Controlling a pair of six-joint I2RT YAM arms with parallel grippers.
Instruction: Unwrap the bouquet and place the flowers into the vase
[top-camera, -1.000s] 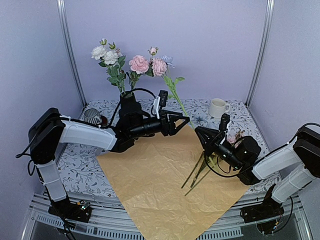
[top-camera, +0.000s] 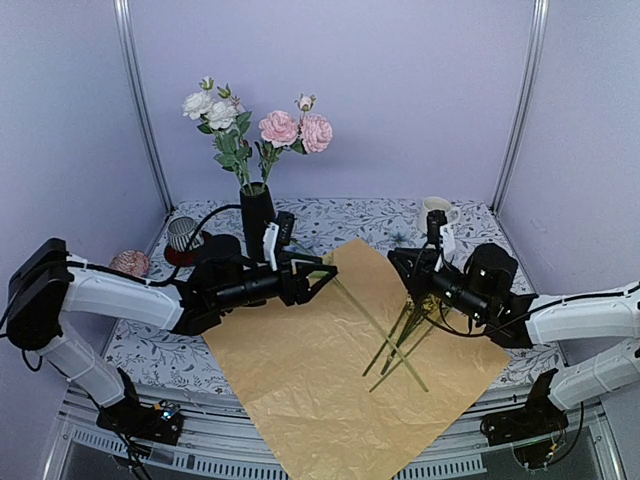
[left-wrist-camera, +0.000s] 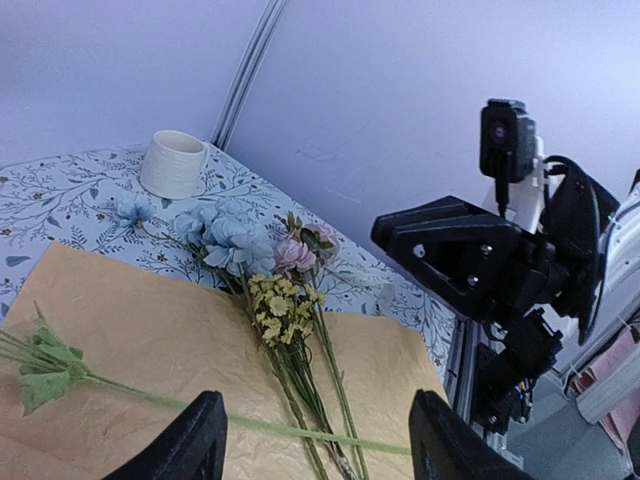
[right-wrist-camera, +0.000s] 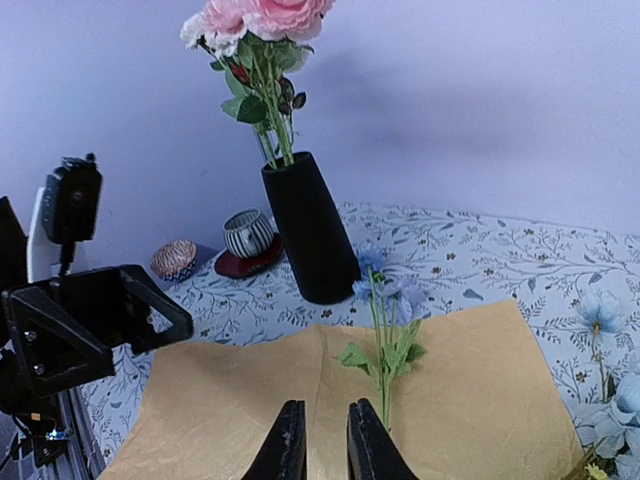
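The black vase (top-camera: 258, 215) stands upright at the back left with white flowers (top-camera: 222, 112) and pink flowers (top-camera: 280, 129) in it. One blue flower (right-wrist-camera: 405, 300) lies loose on the brown paper, its long green stem (top-camera: 385, 335) running toward the front right. Over its upper part is my left gripper, open and empty; the stem passes beneath it on the paper. My right gripper is a little open, with nothing between its fingers. More blue flowers (left-wrist-camera: 235, 238), yellow flowers (left-wrist-camera: 280, 308) and small pink flowers (left-wrist-camera: 295, 255) lie at the right.
Brown paper (top-camera: 300, 400) covers the middle and is bare toward the front. A white mug stands at the back right. Left of the vase are a striped cup (right-wrist-camera: 248, 233) on a dark red base and a patterned bowl (right-wrist-camera: 174, 258).
About a second ago the blue flower stood upright at my right gripper; now it lies on the paper. My right fingers have parted slightly. My left gripper has moved left and toward the front.
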